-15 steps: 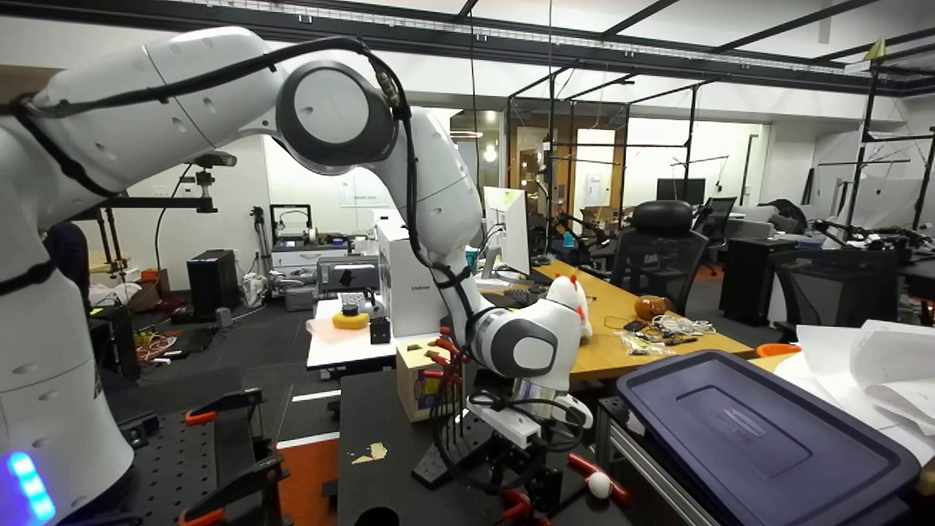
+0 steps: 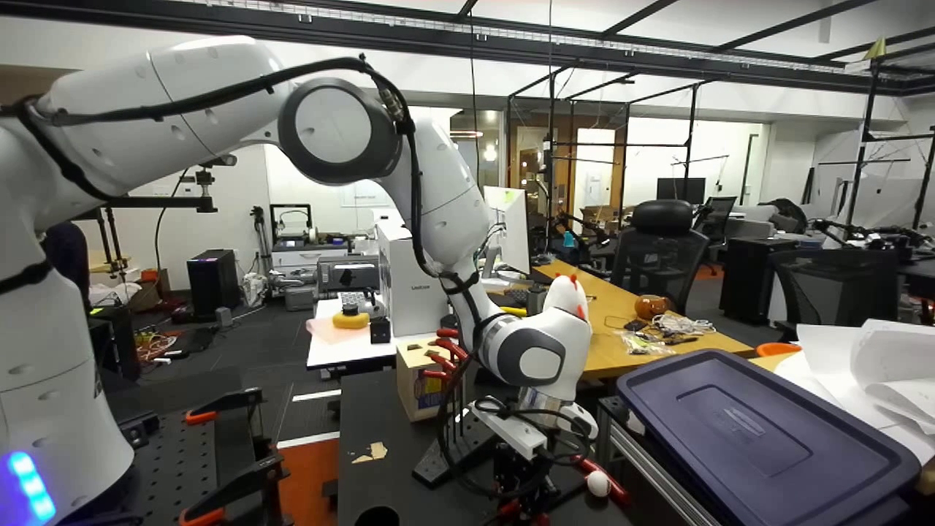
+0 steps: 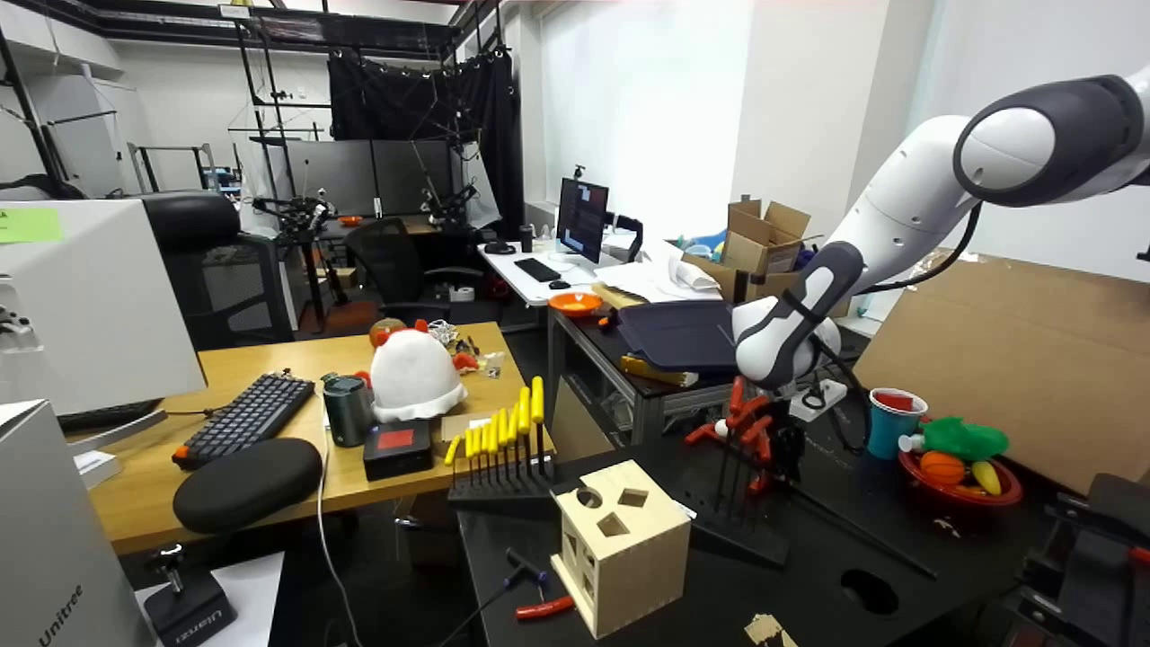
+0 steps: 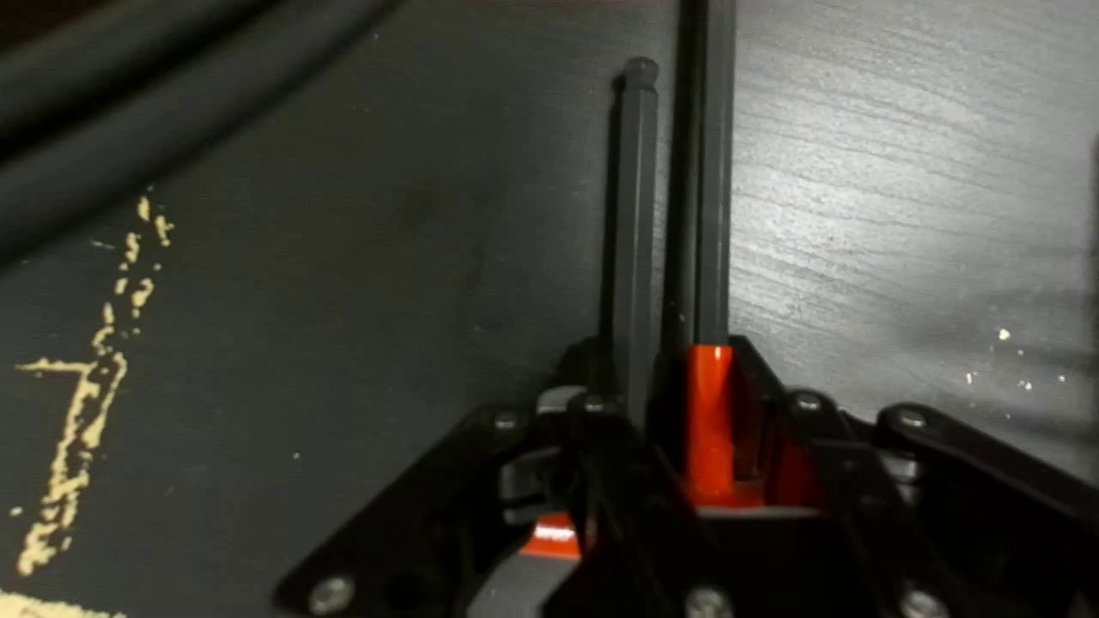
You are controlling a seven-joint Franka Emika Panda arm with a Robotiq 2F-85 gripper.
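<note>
In the wrist view, a hex key with a red handle [image 4: 711, 422] and a long dark shaft [image 4: 715, 185] reaches up between the fingers of my gripper. A shorter dark hex shaft [image 4: 635, 206] runs beside it, close to the left finger. The fingers stand part way apart around these pieces; whether they press on the tool cannot be told. Exterior view 2 shows my gripper [image 3: 784, 453] low at the black table, a long shaft [image 3: 862, 528] stretching from it along the tabletop. Exterior view 1 partly hides the gripper [image 2: 523, 491] behind cables.
Close to the gripper stands a rack of red-handled hex keys [image 3: 744, 415]. A wooden shape box [image 3: 625, 550], a yellow-handled rack [image 3: 501, 442], a blue cup [image 3: 892, 420] and a red bowl of toy food [image 3: 959, 485] are around. The table has a round hole [image 3: 870, 592].
The arm has come down, bringing the gripper lower, down around the red handle at the table. The other objects look unmoved.
</note>
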